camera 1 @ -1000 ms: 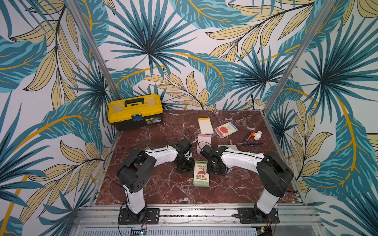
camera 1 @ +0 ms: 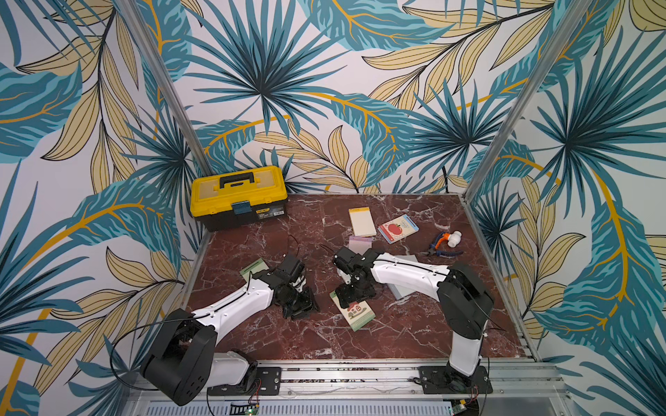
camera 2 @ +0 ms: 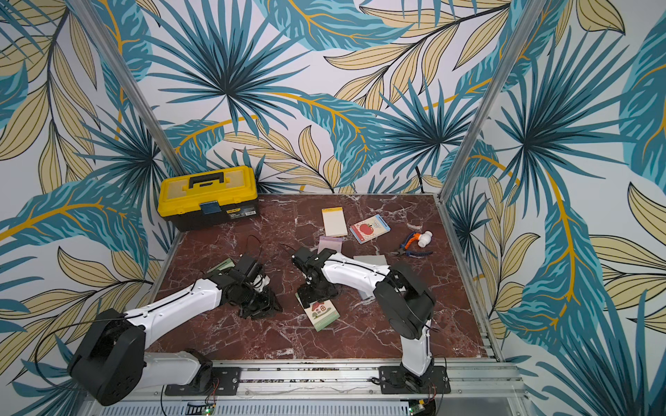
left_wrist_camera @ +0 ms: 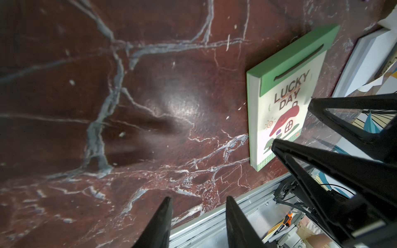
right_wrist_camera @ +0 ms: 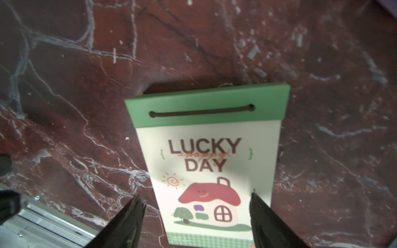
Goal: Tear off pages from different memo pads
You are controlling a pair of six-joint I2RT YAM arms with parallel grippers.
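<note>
The green-topped "LUCKY DAY" memo pad [right_wrist_camera: 215, 165] lies flat on the marble table, its printed page facing up. Above its lower half, my right gripper is open, a finger toward either side and nothing gripped. In the left wrist view that pad [left_wrist_camera: 285, 103] is seen at the right, with the right gripper's black fingers [left_wrist_camera: 330, 165] over its lower end. To the pad's left, over bare table, my left gripper stands open and empty. A second green pad [camera 1: 254, 269] is partly covered by the left arm.
Behind the arms lie a cream pad [camera 1: 362, 222], an apple pad [camera 1: 399, 228], a pink pad [camera 1: 360, 244] and a grey one [camera 1: 403, 289] partly under the right arm. Pliers [camera 1: 442, 251] rest at right; a yellow toolbox [camera 1: 239, 197] fills the back left corner.
The LUCKY DAY pad has turned from nearly straight to slanted. My left gripper has drawn back left from it, while my right gripper has swung left over it.
</note>
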